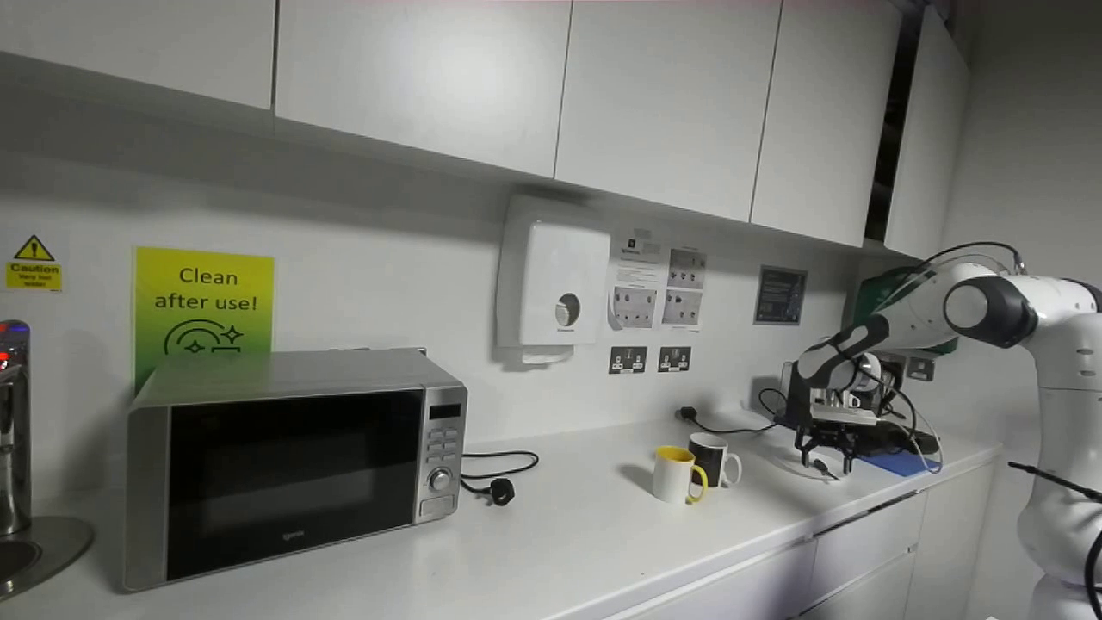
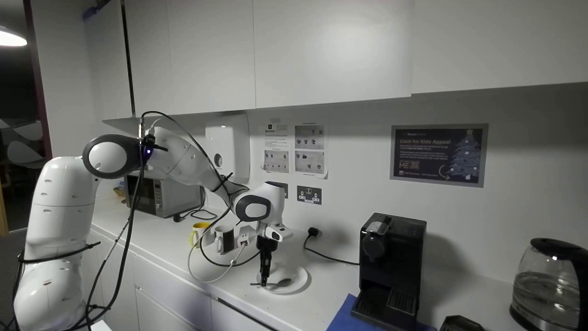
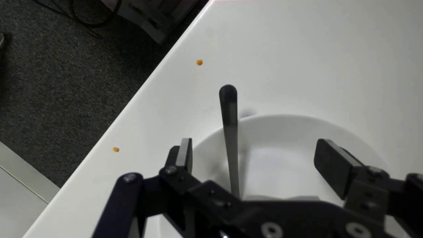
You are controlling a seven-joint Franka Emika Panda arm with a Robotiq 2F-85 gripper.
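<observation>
A dark spoon (image 2: 283, 282) rests across a white plate (image 2: 301, 279) near the counter's front edge. In the wrist view the spoon's handle (image 3: 230, 119) sticks out over the rim of the plate (image 3: 293, 123); its lower part is hidden behind my gripper. My gripper stands open just above, one finger (image 3: 184, 154) left of the handle and the other finger (image 3: 333, 166) well to its right. The handle lies between them, nearer the left one. From the first exterior view, the gripper (image 1: 824, 461) points down over the plate, its fingers wide apart.
A yellow-rimmed mug (image 1: 673, 475) and a black-and-white mug (image 1: 710, 461) stand left of the plate. A black coffee machine (image 2: 390, 265) on a blue mat (image 2: 342, 315) and a glass kettle (image 2: 551, 287) are to the right. Counter before the microwave (image 1: 294, 475) is clear.
</observation>
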